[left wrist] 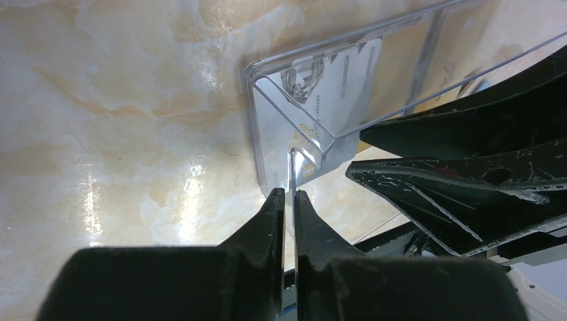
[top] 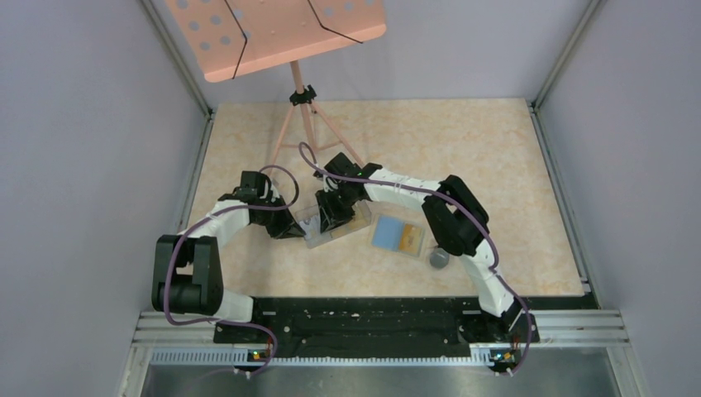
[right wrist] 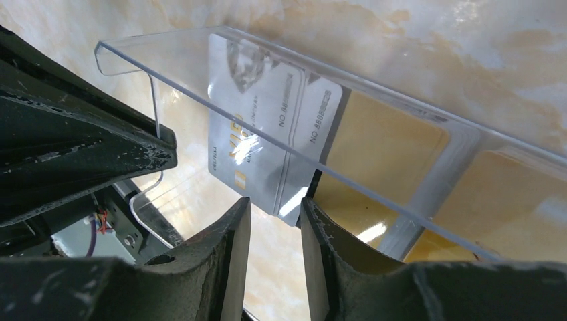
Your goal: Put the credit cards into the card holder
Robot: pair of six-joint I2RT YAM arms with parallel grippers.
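Observation:
Two overlapping silver cards lie in the end compartment of a clear card holder; the cards also show in the left wrist view. My left gripper is shut on the holder's clear end wall. In the right wrist view, my right gripper is partly open, its tips above the holder at the lower edge of the silver cards. A card corner shows between those fingers, but contact cannot be told. A gold card fills the compartment beyond the divider.
A second clear tray with a blue card and a gold card lies to the right. Behind the holder stands a pink tripod stand. The table's far right side is clear.

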